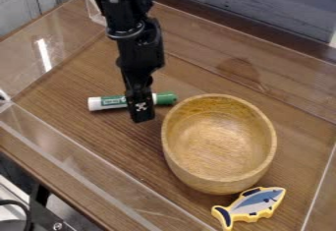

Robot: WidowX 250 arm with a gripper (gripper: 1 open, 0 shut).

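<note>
My black gripper (140, 105) is open and lowered over a white and green tube (108, 103) lying on the wooden table left of a large wooden bowl (218, 146). The tube's middle is hidden behind the gripper; whether the fingers touch it I cannot tell.
A yellow and blue fish-shaped toy (249, 207) lies at the bottom right, below the bowl. The table (66, 146) is clear behind the bowl. A wall runs along the back, and a dark cable is at the bottom left.
</note>
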